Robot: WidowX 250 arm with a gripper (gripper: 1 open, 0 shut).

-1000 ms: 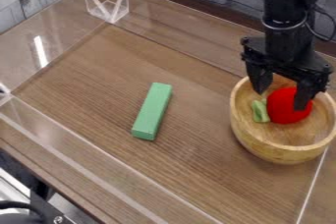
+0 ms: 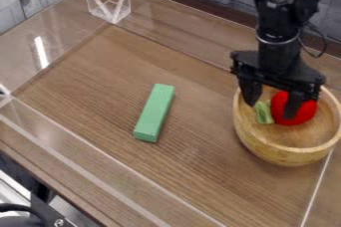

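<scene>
My black gripper point(image 2: 276, 87) hangs from the top right, low over a wooden bowl point(image 2: 282, 148). Inside the bowl are a red object point(image 2: 294, 107), partly behind the gripper, and a small green piece point(image 2: 264, 114). Whether the fingers are open or shut is not clear.
A green block point(image 2: 154, 113) lies on the wooden table point(image 2: 80, 161) left of the bowl. A small clear acrylic item point(image 2: 110, 4) stands at the upper left. The table's middle and left are mostly clear.
The gripper has come forward and lower, toward the camera, over the bowl. The bowl and green block look unmoved.
</scene>
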